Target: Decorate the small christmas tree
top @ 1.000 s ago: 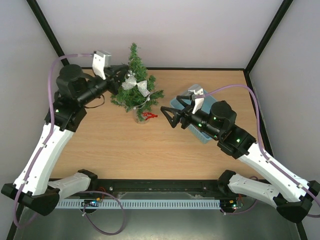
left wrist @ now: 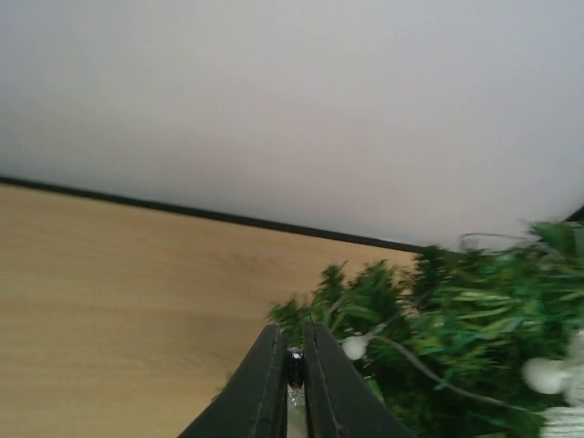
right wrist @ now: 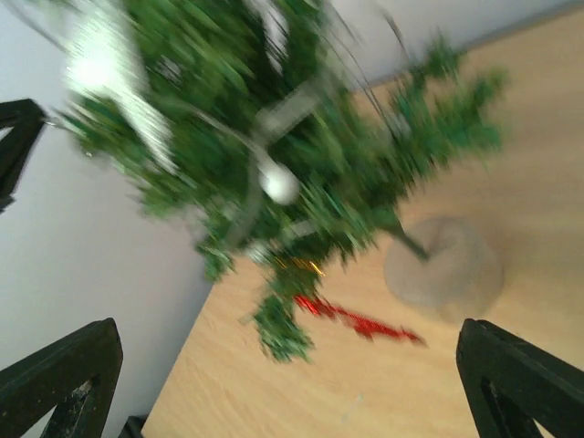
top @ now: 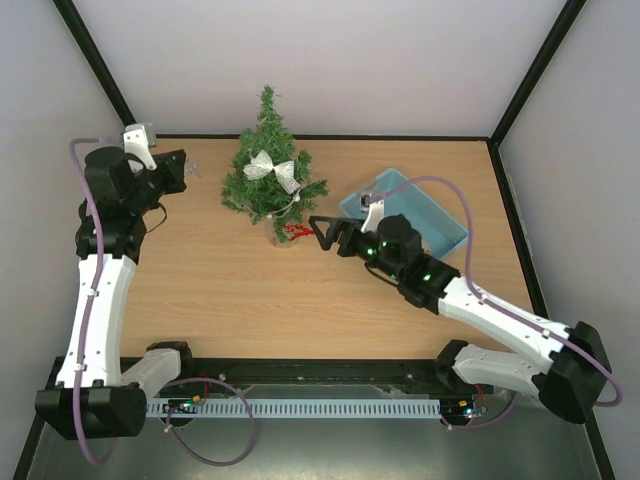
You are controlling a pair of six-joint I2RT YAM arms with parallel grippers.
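Observation:
The small green tree (top: 262, 165) stands at the back middle, with a white bow (top: 275, 170) on its front and a string with white balls around it. Left of the tree, raised, my left gripper (top: 183, 171) is shut; a small clear, silvery ornament (top: 192, 169) shows at its tip. In the left wrist view this ornament (left wrist: 294, 398) appears just below the meeting fingertips, mostly hidden. My right gripper is open in front of the tree's right side, empty. A red ornament (right wrist: 360, 323) hangs low on the tree.
The blue bin (top: 432, 215) stands at the back right, partly behind my right arm. Pale, the tree's round base (right wrist: 444, 269) rests on the wooden table (top: 240, 310). The table's front and middle are clear.
My left gripper has drawn left, away from the tree, with the silvery ornament moving along at its tip. The right gripper has come left and forward toward the tree.

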